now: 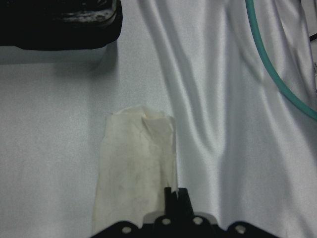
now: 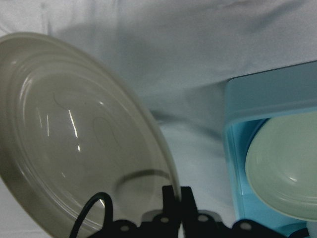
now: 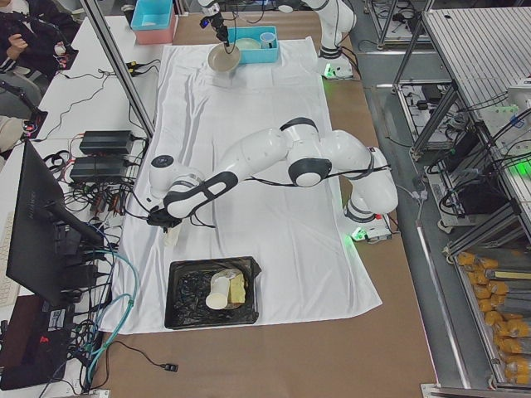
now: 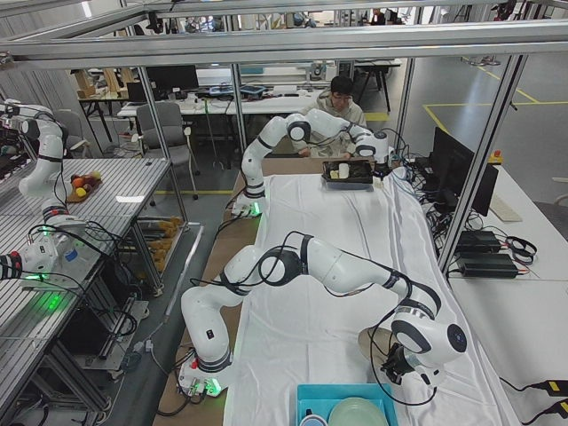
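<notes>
My left gripper is shut on the edge of a pale cloth [image 1: 133, 163] over the white sheet, beside the black tray [image 3: 211, 294]. At the far end in the camera left view, my right gripper is shut on the rim of a beige plate [image 2: 74, 134], which hangs tilted beside the blue bin [image 2: 267, 87]. The bin holds a pale green plate [image 2: 282, 163] and, in the camera left view, a cup [image 3: 268, 41].
The black tray holds a cream cup [image 3: 217, 294] and a yellow sponge-like item [image 3: 236, 288]. The middle of the white sheet [image 3: 232, 99] is clear. A monitor [image 3: 37, 232], cables and a teal hose [image 1: 277, 79] line one side.
</notes>
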